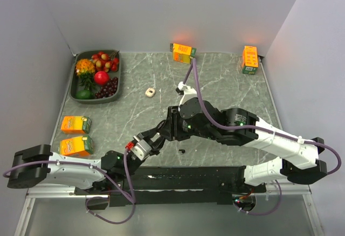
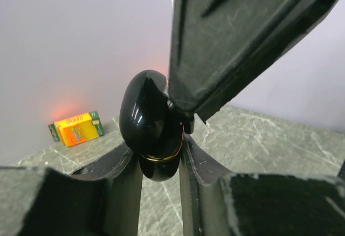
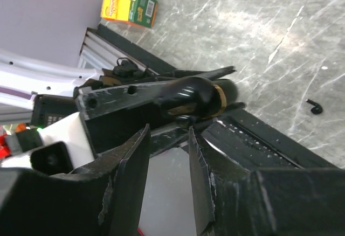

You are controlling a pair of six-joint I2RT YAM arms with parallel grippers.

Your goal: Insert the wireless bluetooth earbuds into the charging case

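Note:
A glossy black case [image 2: 148,117] with a gold band is held upright by my left gripper [image 1: 157,138], which is shut on it; its fingers grip it from below in the left wrist view. My right gripper is right above it, its fingertips by the case's upper part, fingers part open; whether an earbud is between them is hidden. The case [image 3: 194,97] looks blurred in the right wrist view. A small black earbud [image 3: 315,108] lies on the marble table, also visible in the top view [image 1: 182,151].
A fruit tray [image 1: 71,89] stands back left. Yellow boxes [image 1: 75,124] sit at the left, others [image 1: 249,58] at the back. A small white object [image 1: 150,92] lies mid-left. The back middle of the table has a yellow box on it.

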